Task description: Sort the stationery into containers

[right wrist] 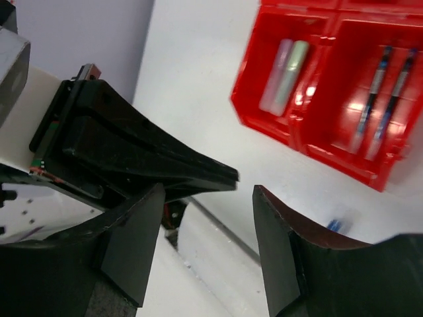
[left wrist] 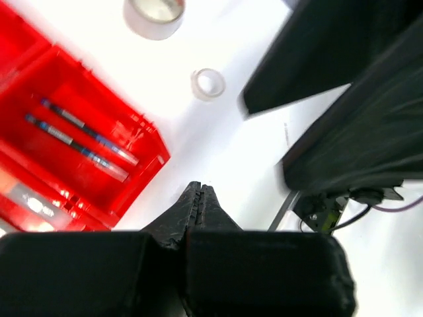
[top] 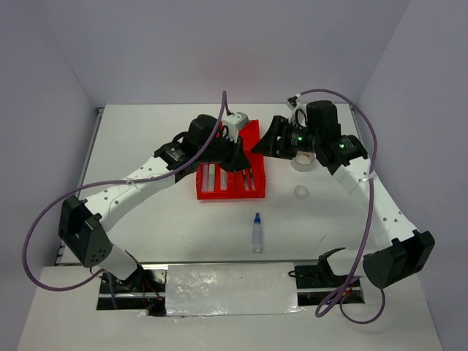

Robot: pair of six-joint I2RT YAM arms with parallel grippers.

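A clear bottle with a blue cap (top: 257, 232) lies on the white table in front of the red compartment box (top: 232, 195). Its cap (right wrist: 335, 226) shows blurred in the right wrist view. My left gripper is shut with nothing between its fingers; from above it hangs over the box's right part. Close by, my right gripper stands open and empty, its fingers (right wrist: 274, 224) spread apart. Two dark-and-blue pens (left wrist: 84, 142) lie in one compartment, and a pale green stick (right wrist: 289, 78) and a pale purple stick (right wrist: 274, 78) in another.
A wide tape roll (top: 301, 162) and a smaller clear roll (top: 301, 191) rest on the table right of the box. Both grippers are close together above the box's right side. Bare table (top: 168, 227) extends left and front.
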